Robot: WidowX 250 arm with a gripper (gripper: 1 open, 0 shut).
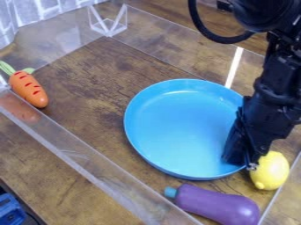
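Observation:
My black gripper (245,156) is low over the right rim of a blue plate (177,123), just left of a yellow lemon (269,173). Its fingertips are dark and crowded together, and whether anything is between them cannot be made out. A purple eggplant (217,205) lies below the plate at the bottom. An orange carrot (28,88) with a green top lies at the far left.
Clear plastic walls (88,163) border the wooden surface (88,105), which is bare between carrot and plate. A blue object (9,211) sits at the lower left corner.

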